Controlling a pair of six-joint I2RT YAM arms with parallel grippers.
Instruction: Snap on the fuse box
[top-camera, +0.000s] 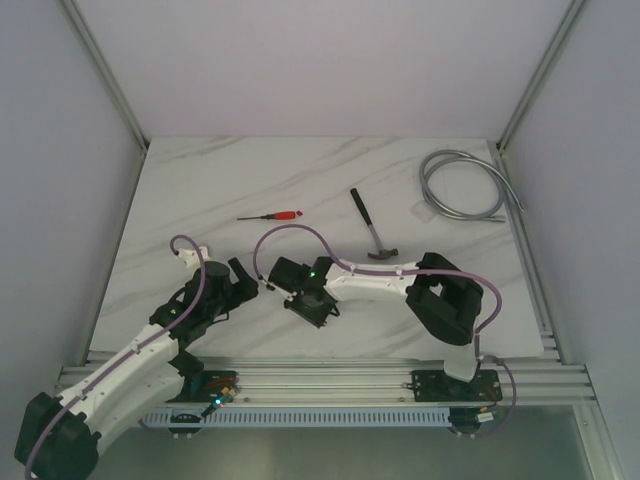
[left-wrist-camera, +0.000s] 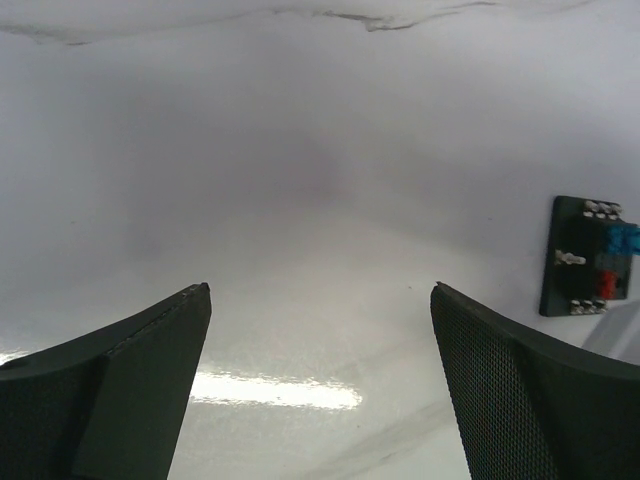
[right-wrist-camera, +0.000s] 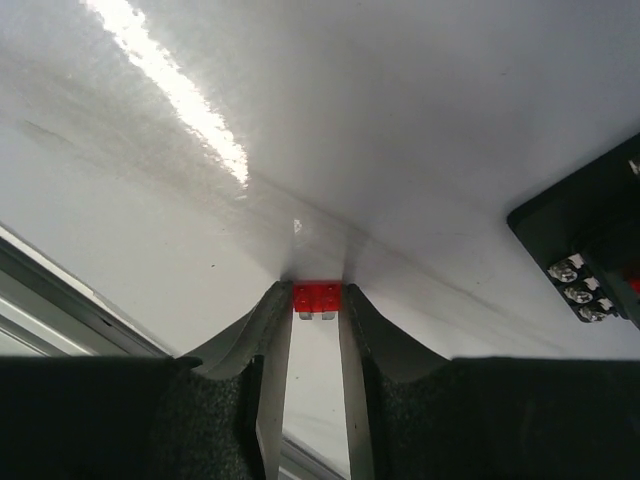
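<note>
In the right wrist view a small red block with metal tabs sits between the fingertips of my right gripper, which are closed in on either side of it; whether they grip it firmly is unclear. A black board with screw terminals lies to its right. My left gripper is open and empty over the white table; a small circuit board with blue and red parts lies to its right. In the top view the right gripper is visible at the end of its arm.
A red screwdriver, a hammer and a coiled grey hose lie farther back on the table. The back left is mostly clear. Metal rails run along the front edge.
</note>
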